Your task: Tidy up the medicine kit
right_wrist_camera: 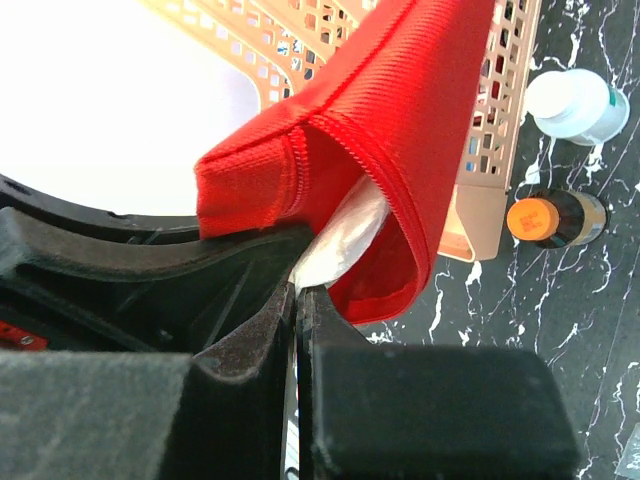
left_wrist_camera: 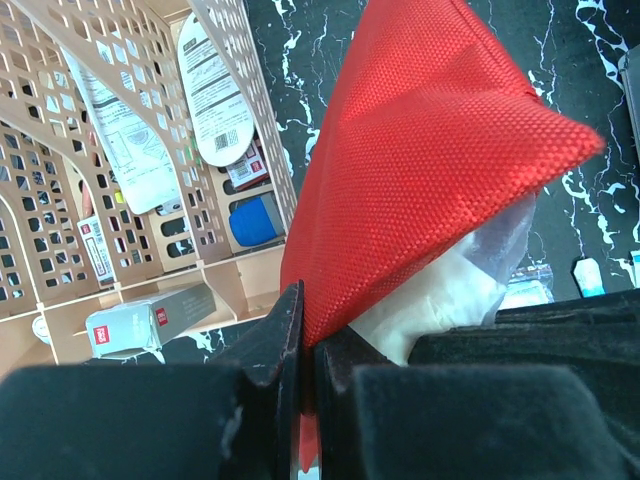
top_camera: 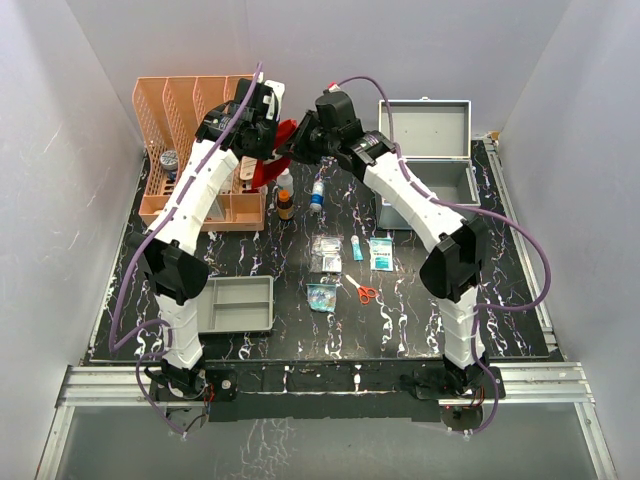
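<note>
A red fabric pouch [top_camera: 272, 170] hangs between my two grippers at the front right of the beige rack [top_camera: 247, 214]. In the left wrist view my left gripper is shut on a thin edge of the pouch [left_wrist_camera: 410, 170]. The pouch mouth gapes in the right wrist view, and a whitish packet [right_wrist_camera: 347, 235] sticks out of it. My right gripper is shut on that packet's narrow end. The other gripper's dark fingers reach close beside the pouch there. How much lies inside the pouch is hidden.
A brown bottle with orange cap [top_camera: 285, 206] and a white bottle [right_wrist_camera: 580, 105] stand close to the rack. An open grey case [top_camera: 428, 182] is at right and an empty grey bin [top_camera: 236, 304] at front left. Scissors [top_camera: 362, 290] and packets lie mid-table.
</note>
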